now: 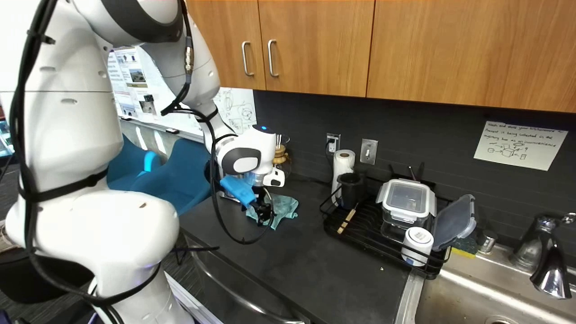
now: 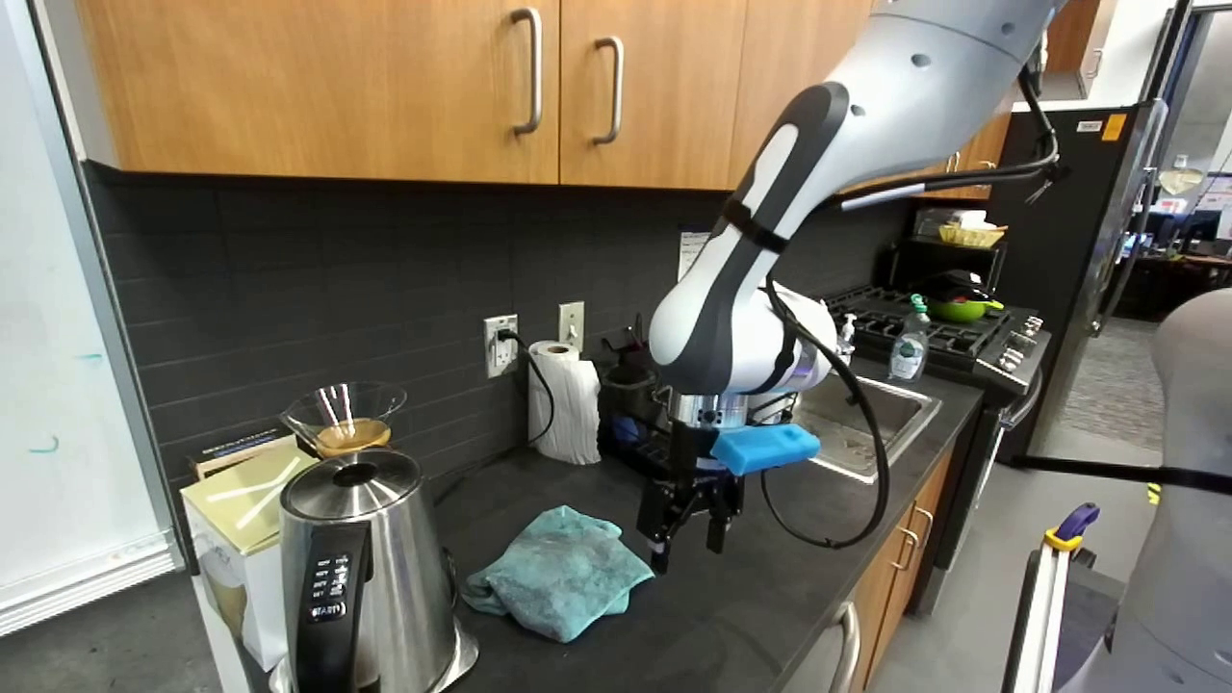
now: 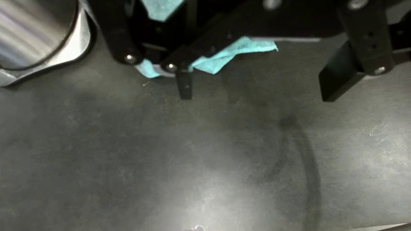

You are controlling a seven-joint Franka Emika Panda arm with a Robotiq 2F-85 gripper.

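A teal cloth (image 2: 562, 574) lies crumpled on the dark counter, to the right of the steel kettle (image 2: 360, 520) in exterior view 2. My gripper (image 2: 689, 556) hangs pointing down above the counter, to the right of the cloth in that view. In the wrist view the two fingers of my gripper stand wide apart, with bare counter between their tips. Parts of the cloth (image 3: 231, 54) show behind the gripper's linkage there. In exterior view 1 the gripper (image 1: 263, 218) is in front of the cloth (image 1: 283, 208) and hides part of it.
A black dish rack (image 1: 367, 236) holds a glass container (image 1: 406, 199) and a white cup (image 1: 417, 245). Beside it stand a paper towel roll (image 1: 343, 167) and the sink (image 1: 464, 286). The counter (image 1: 318, 270) in front of the rack is clear.
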